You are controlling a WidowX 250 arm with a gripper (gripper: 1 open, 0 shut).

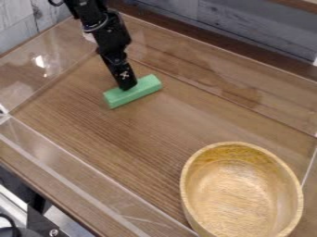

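A black gripper [122,78] reaches down from the top left in the camera view, its fingertips at the upper left end of a green block [139,92] lying flat on the wooden table [111,157]. The fingers stand open around or against that end; whether they touch it is hard to tell.
A large pale yellow bowl [242,190] stands at the lower right. The middle and upper right of the table are clear. The table's left edge runs along the lower left, with dark cables beyond it.
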